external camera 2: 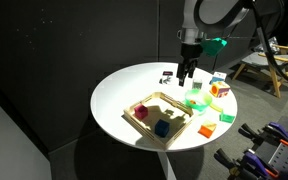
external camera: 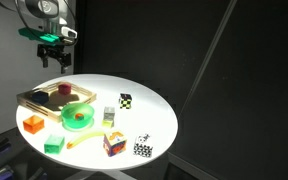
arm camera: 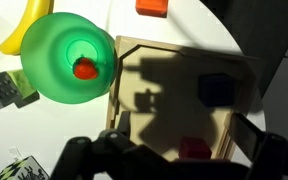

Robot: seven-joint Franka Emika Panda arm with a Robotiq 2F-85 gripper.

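My gripper (external camera: 54,66) hangs above the far side of the wooden tray, open, with nothing between its fingers. In the wrist view the two dark fingers (arm camera: 109,152) stand wide apart, with the tray (arm camera: 189,47) below. Inside the tray lie a dark blue block (arm camera: 216,90) and a red block (arm camera: 194,148), apart from each other. Beside the tray is a green bowl (arm camera: 41,62) holding a small red object (arm camera: 85,69). In exterior view 2 the gripper (external camera 2: 184,76) appears above and behind the tray (external camera 2: 135,124).
An orange block (external camera: 33,124), a green block (external camera: 54,145) and a yellow banana (external camera: 85,140) lie near the table's front edge. Several patterned cubes, one of them black and white (external camera: 125,101), stand further right. The back right of the white table (external camera: 154,100) is clear.
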